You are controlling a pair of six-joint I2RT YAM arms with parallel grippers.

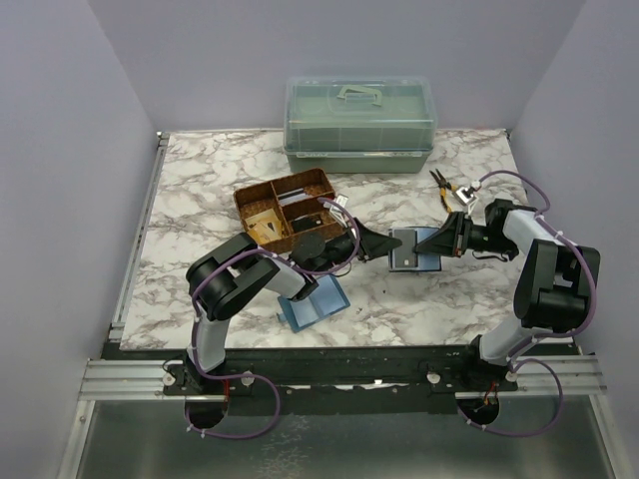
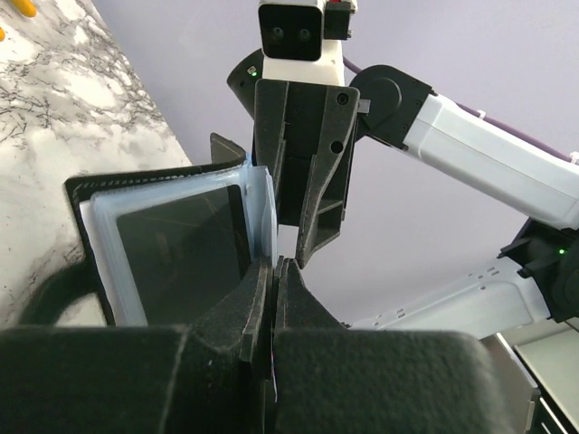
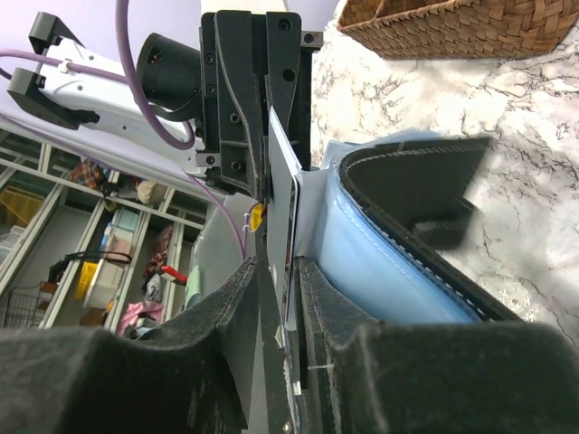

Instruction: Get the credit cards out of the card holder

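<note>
The card holder [image 1: 419, 261], dark with light-blue inner sleeves [image 2: 118, 262], is held up between both grippers over the table's right middle. My left gripper [image 1: 382, 244] is shut at its left side; in the left wrist view [image 2: 273, 307] a thin edge shows by its fingertips. My right gripper [image 1: 445, 243] is at the holder's other side, its fingers part open around the thin edge of a card [image 3: 283, 208] in the right wrist view [image 3: 276, 289]; whether they touch it is unclear. The holder partly hides both sets of fingertips.
A wicker divided basket [image 1: 251, 198] stands left of the grippers, a lidded green box [image 1: 359, 140] at the back. Pliers [image 1: 445, 189] lie behind the right gripper. A flat blue item [image 1: 324, 304] lies front left. The table's far left is clear.
</note>
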